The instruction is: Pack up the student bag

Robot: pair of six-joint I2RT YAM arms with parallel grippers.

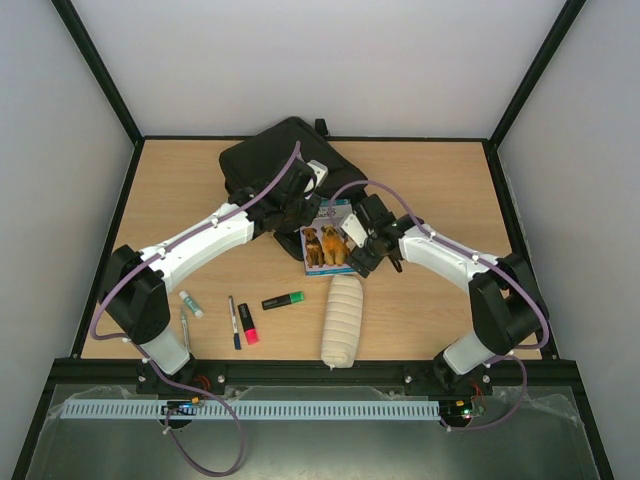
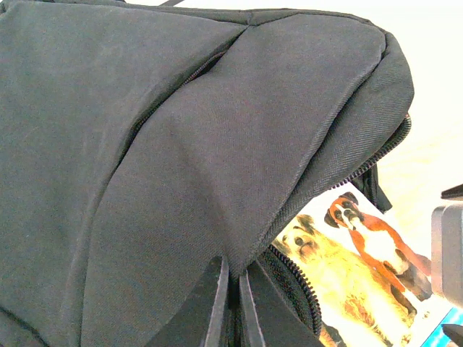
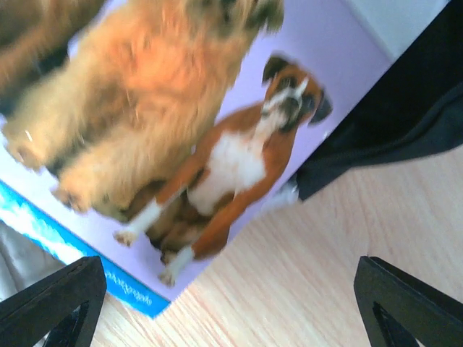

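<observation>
The black bag (image 1: 285, 155) lies at the back of the table, its zipped flap (image 2: 239, 123) filling much of the left wrist view. Creases in the cloth run to my left gripper, which is shut on the flap's edge. A book with dogs on its cover (image 1: 327, 250) lies in front of the bag, its far end by the bag's opening; how far it reaches inside is hidden. Over the book's near right corner stands my right gripper (image 1: 362, 262), open. In the right wrist view its fingers (image 3: 401, 307) are wide apart, with nothing held and the book (image 3: 166, 130) beyond them.
A beige padded pouch (image 1: 342, 320) lies right in front of the book. To the left are a green-capped marker (image 1: 283, 300), a pink-capped marker (image 1: 248, 323), a pen (image 1: 234, 322), a glue stick (image 1: 191, 304) and another slim item (image 1: 185, 328). The table's right side is clear.
</observation>
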